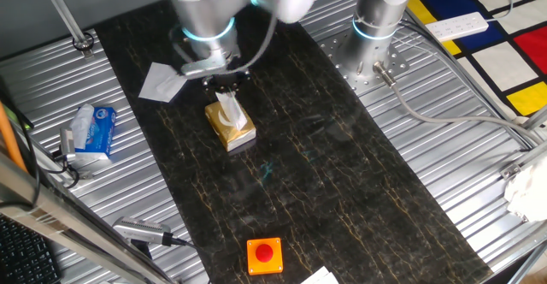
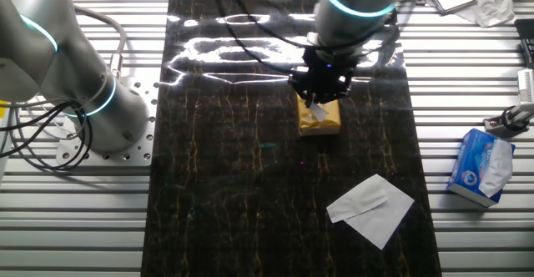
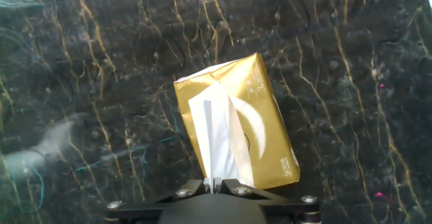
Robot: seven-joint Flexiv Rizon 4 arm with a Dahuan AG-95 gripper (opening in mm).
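A gold tissue pack (image 3: 273, 150) lies on the dark marbled tabletop, with a white tissue (image 3: 216, 133) standing up from its slot. My gripper is shut on the upper end of that tissue, its fingertips close together. In exterior view 1 the tissue (image 1: 231, 110) stretches from the gold pack (image 1: 232, 133) up to the gripper (image 1: 224, 91). From exterior view 2, the gripper (image 2: 319, 96) hangs over the rear of the pack (image 2: 320, 127) and hides part of it. The tissue's lower end still appears to be inside the pack.
A loose white tissue (image 1: 162, 82) lies flat near the table's edge. The blue tissue box (image 1: 96, 133) stands off the dark surface, on the ribbed metal. An orange box with a red button (image 1: 265, 255) sits at the near end. Much of the dark tabletop is clear.
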